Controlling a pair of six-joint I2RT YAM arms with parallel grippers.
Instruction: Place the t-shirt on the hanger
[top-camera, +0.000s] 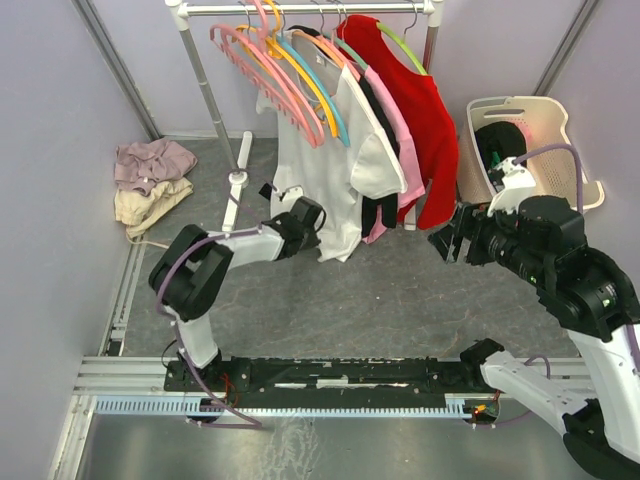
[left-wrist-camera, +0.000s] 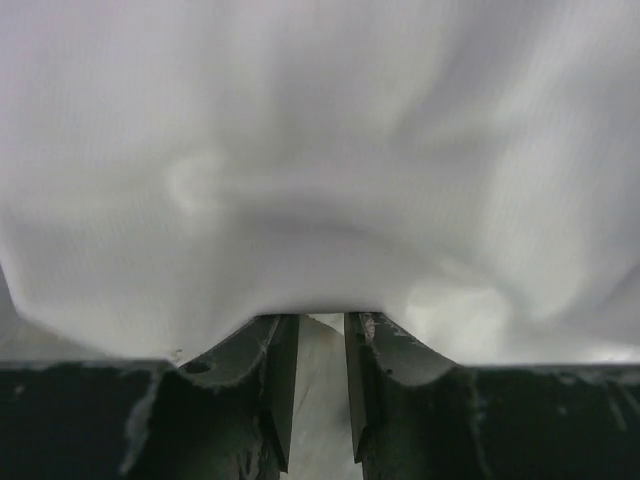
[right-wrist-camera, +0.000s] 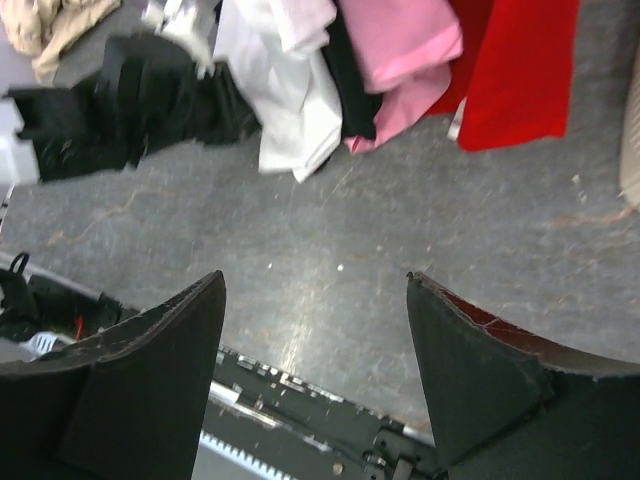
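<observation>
A white t-shirt (top-camera: 308, 180) hangs on a hanger (top-camera: 330, 100) among pink, yellow, blue and other hangers on the rail (top-camera: 305, 9). My left gripper (top-camera: 309, 228) is at its lower front; in the left wrist view, white cloth (left-wrist-camera: 330, 180) fills the space above the fingertips, which are shut on it. My right gripper (top-camera: 448, 236) stands part open at the right, apart from the clothes, with nothing between its fingers in the right wrist view (right-wrist-camera: 316, 300).
Red (top-camera: 435, 150), pink and black garments hang behind the t-shirt. A cream basket (top-camera: 548, 160) stands at the back right, folded clothes (top-camera: 150, 185) lie on the left. The grey floor in front of the rack is clear.
</observation>
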